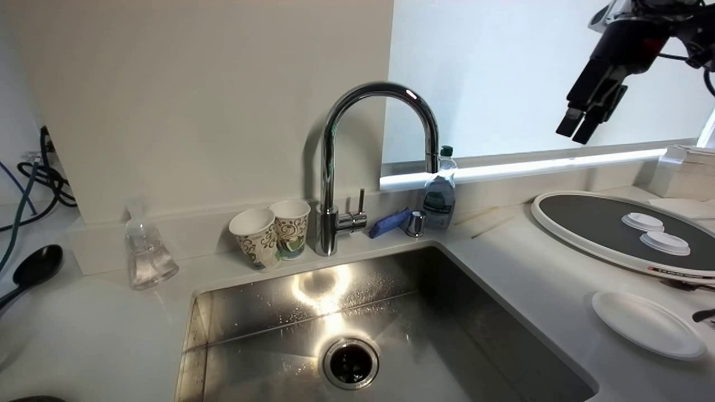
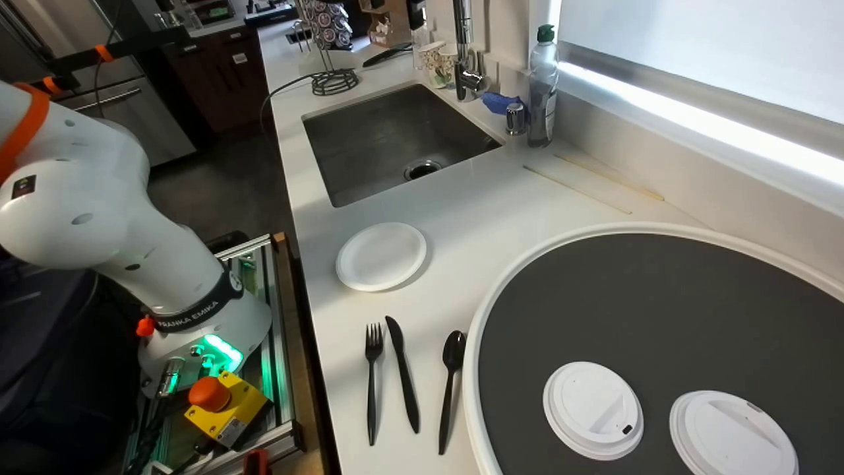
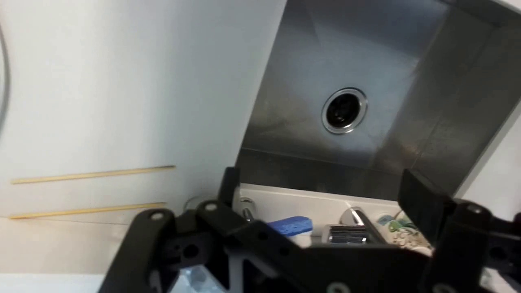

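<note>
My gripper (image 1: 574,130) hangs high in the air at the upper right of exterior view 1, well above the counter and right of the faucet. In the wrist view its two black fingers (image 3: 423,207) stand wide apart; it is open and nothing sits between them. Below lie the steel sink (image 3: 312,63) and its drain. Two paper cups (image 1: 253,234) with a brown pattern lean together left of the faucet (image 1: 328,161). A white plate (image 2: 381,256) lies on the counter beside the sink. Two white cup lids (image 2: 593,411) rest on the grey round board (image 2: 633,293).
A soap bottle (image 1: 439,201) and a blue sponge (image 1: 389,223) stand behind the sink, near two thin sticks (image 2: 581,190). Black fork (image 2: 372,380), knife (image 2: 403,376) and spoon (image 2: 451,388) lie near the board. Bare counter separates plate and sticks.
</note>
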